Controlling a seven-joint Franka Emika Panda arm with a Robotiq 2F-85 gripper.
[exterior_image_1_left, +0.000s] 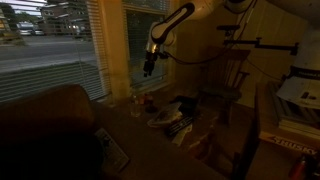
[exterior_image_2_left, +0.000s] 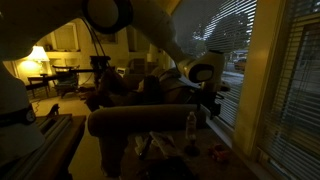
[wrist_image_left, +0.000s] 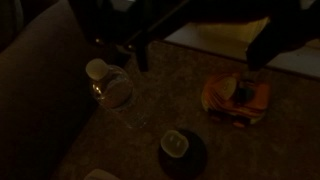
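My gripper (exterior_image_1_left: 149, 70) hangs above the far end of the surface by the window, fingers apart. In the wrist view, nothing shows between the dark fingers of the open gripper. Below it to the left stands a clear bottle (wrist_image_left: 115, 92) with a pale cap. An orange-red object (wrist_image_left: 236, 98) with dark parts lies below to the right. Between these two, lower down, is a dark round item (wrist_image_left: 182, 153) with a pale top. The bottle (exterior_image_2_left: 190, 126) stands upright in exterior view 2, with a red object (exterior_image_2_left: 220, 153) nearby.
A pale item (exterior_image_1_left: 165, 117) and dark, remote-like objects (exterior_image_1_left: 179, 126) lie on the surface nearer the room. A couch (exterior_image_1_left: 45, 120) is at the left, window blinds (exterior_image_1_left: 50, 60) behind. Lighting is very dim, so details are hard to make out.
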